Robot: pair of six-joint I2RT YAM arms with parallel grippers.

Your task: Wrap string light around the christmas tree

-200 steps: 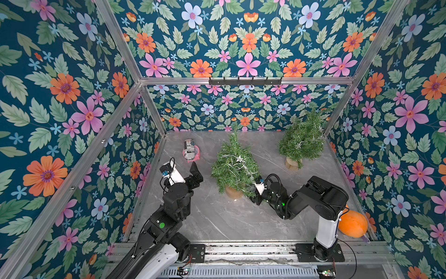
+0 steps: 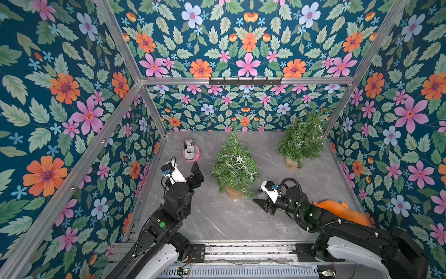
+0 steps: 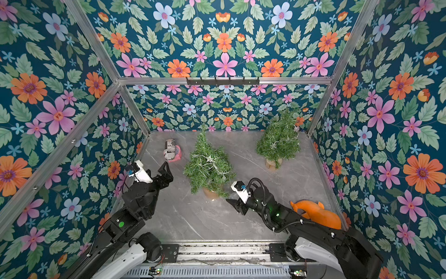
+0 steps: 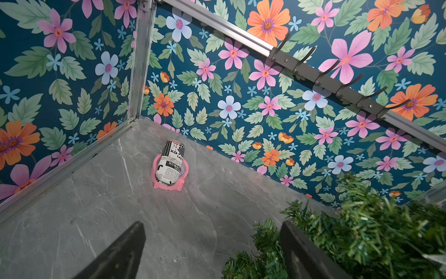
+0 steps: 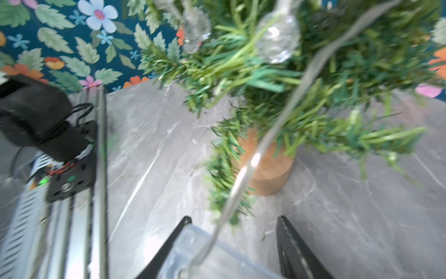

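Observation:
A small Christmas tree [image 2: 234, 165] on a wooden base [image 3: 211, 193] stands mid-table, strands of clear string light [image 5: 277, 39] draped on it. A pale strand [image 5: 253, 160] runs from the tree down to my right gripper [image 2: 264, 202], which is low at the tree's front right, shut on a clear plastic piece [image 5: 218, 260] of the light. My left gripper [image 2: 190, 174] hangs left of the tree, part open, with nothing visible between its blurred fingers in the left wrist view.
A second tree [image 2: 299, 139] stands back right. A pink object with a printed cylinder [image 4: 169, 162] lies back left. An orange toy [image 3: 316, 214] sits at the right, behind my right arm. The front middle of the table is clear.
My right arm has swung outward and stretched toward the front right, its gripper moving slightly down and away from the tree's base. The left arm is essentially still.

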